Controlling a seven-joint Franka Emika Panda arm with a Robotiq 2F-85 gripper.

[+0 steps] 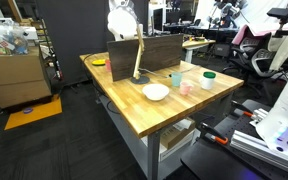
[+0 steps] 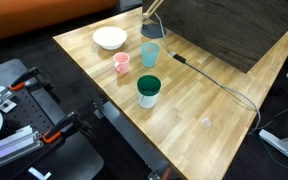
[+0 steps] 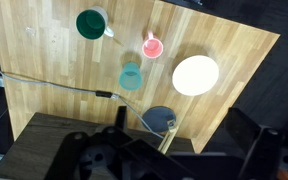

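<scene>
A white bowl rests on the wooden table, near the lamp end. Beside it stand a small pink mug and a translucent teal cup. A white mug with a dark green inside is farther along the table. All four also show from above in the wrist view: bowl, pink mug, teal cup, green-lined mug. My gripper is high above the table, open, its fingers wide apart and nothing between them.
A lamp with a round dark base stands behind the bowl, its cable running across the table. A dark panel rises along the back. Bare wood lies beyond the green-lined mug.
</scene>
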